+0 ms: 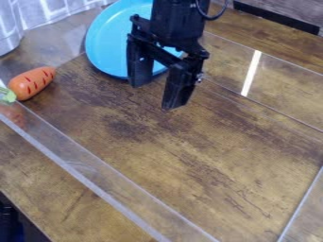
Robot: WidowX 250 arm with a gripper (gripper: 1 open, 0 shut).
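My black gripper point(161, 80) hangs at the upper middle, fingers pointing down and spread apart, with nothing seen between them. Behind it and partly hidden lies a light blue plate point(105, 40). An orange carrot point(33, 83) with a pale green top lies at the left, clear of the gripper.
A grey cloth with a white check pattern hangs at the top left corner. The wooden table point(214, 170) is bare in the middle and lower right. Clear strips cross it at the lower left and right.
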